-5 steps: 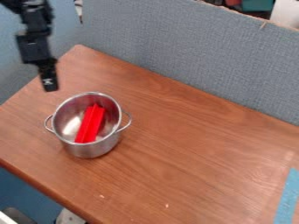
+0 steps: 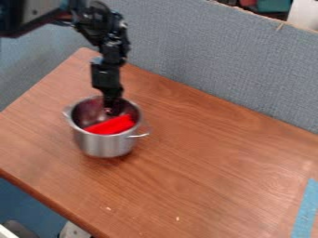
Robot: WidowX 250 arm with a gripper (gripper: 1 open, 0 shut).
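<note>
A steel pot with side handles stands on the wooden table, left of centre, a red object inside it. My black gripper reaches down into the back of the pot, right at the red object. Its fingertips are dark and partly hidden there, so whether they hold anything cannot be seen.
The right and front parts of the table are clear. A grey padded wall runs behind the table. A light blue strip lies along the right edge.
My gripper has moved right and down from behind the pot into it. The pot sits slightly higher in view, and the red object inside looks shifted.
</note>
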